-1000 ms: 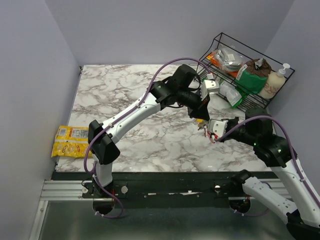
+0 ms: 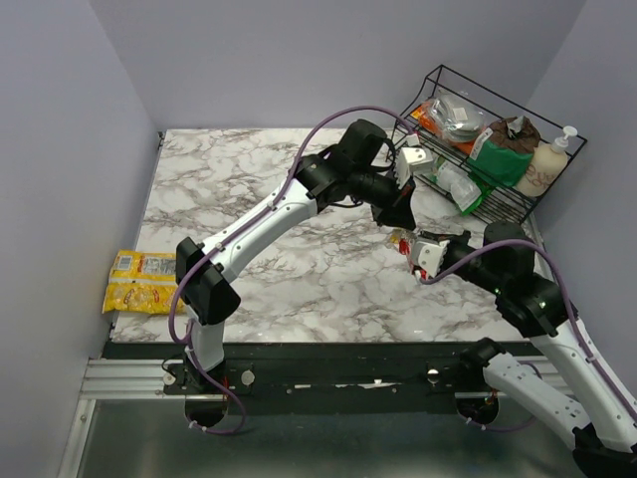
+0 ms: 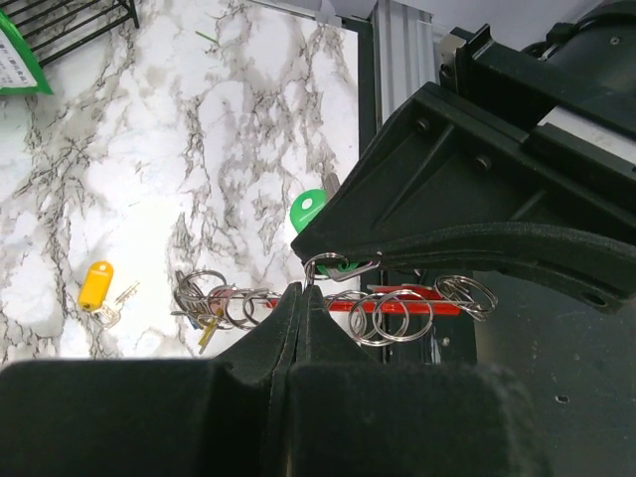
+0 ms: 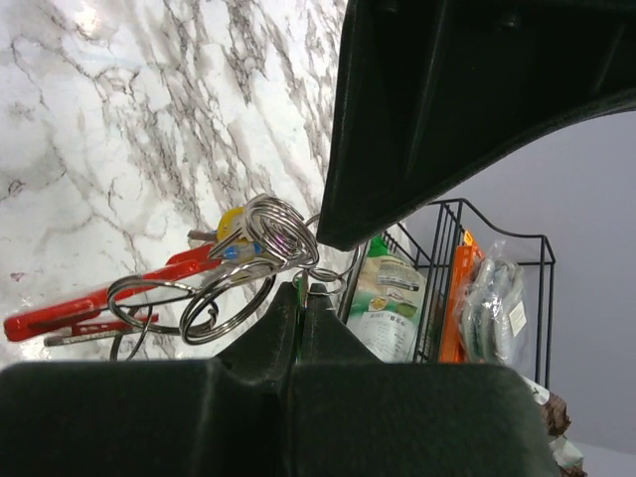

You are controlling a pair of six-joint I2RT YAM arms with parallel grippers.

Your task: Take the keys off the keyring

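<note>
Above the table's right part, my two grippers meet at a red-handled metal holder strung with keyrings [image 4: 273, 234] and keys. In the left wrist view, my left gripper is shut at a small ring, with other rings dangling around it. My right gripper is shut on a ring at the edge of the tangle. A yellow tag [image 3: 95, 285] with a key lies on the marble table, and a green tag [image 3: 306, 209] shows behind the black gripper body.
A wire rack [image 2: 442, 80] with bags and a pump bottle [image 2: 545, 159] fills the back right. A yellow packet [image 2: 139, 294] lies at the left. The table's middle and back left [image 2: 214, 169] are clear.
Both arms have shifted slightly leftward in the top view, the right one more, and more red shows between the grippers.
</note>
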